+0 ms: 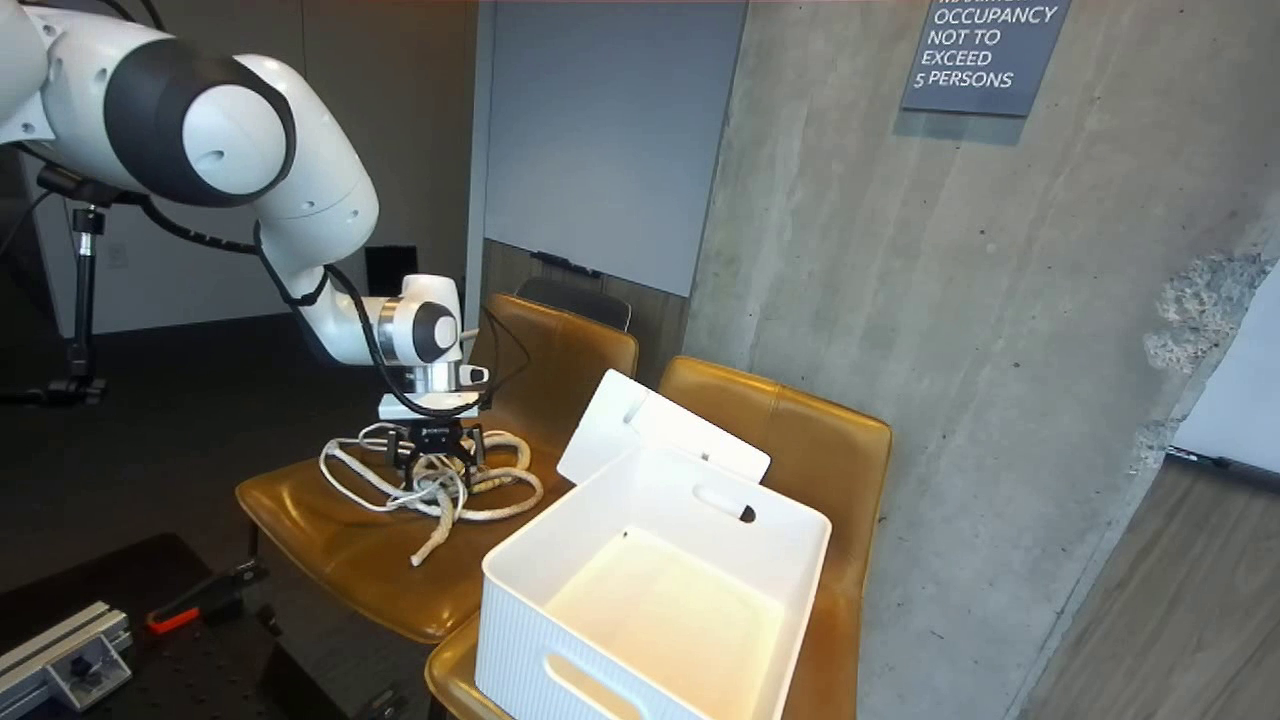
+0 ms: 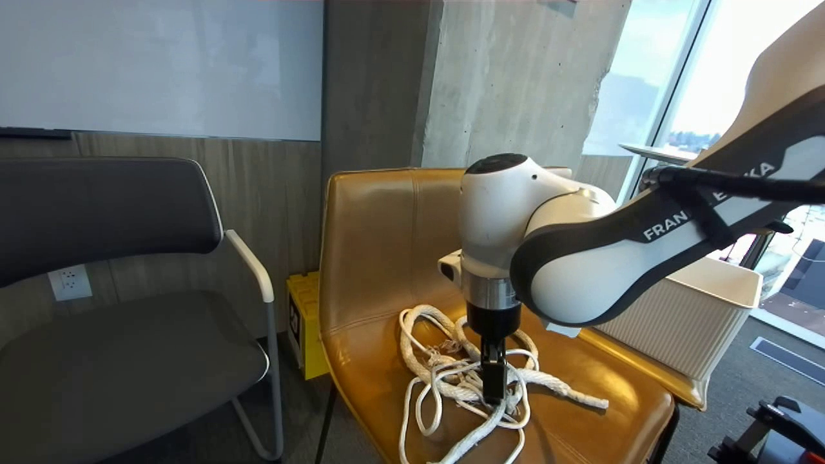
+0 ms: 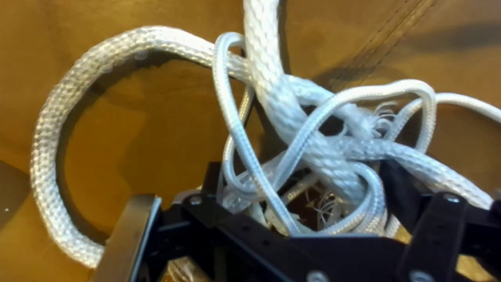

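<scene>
A tangled white rope [image 1: 504, 512], part thick braid and part thin cord, lies on the seat of a tan leather chair [image 1: 360, 588]. My gripper [image 1: 438, 480] points straight down into the middle of the tangle. In the wrist view its fingers stand wide apart, with crossed thick rope [image 3: 282, 108] and thin cord [image 3: 253, 162] lying between and in front of the fingers. Exterior view 2 has the fingertips down at rope level, partly among the strands. Whether they touch the seat cannot be made out. A large thick loop [image 3: 44, 164] curves away, outside the fingers.
An empty white bin [image 1: 528, 624] sits on the neighbouring tan chair, with a white lid [image 1: 690, 434] leaning behind it. The chair's backrest [image 2: 394, 240] rises behind the rope. A grey chair [image 2: 116, 371] stands to the side in exterior view 2.
</scene>
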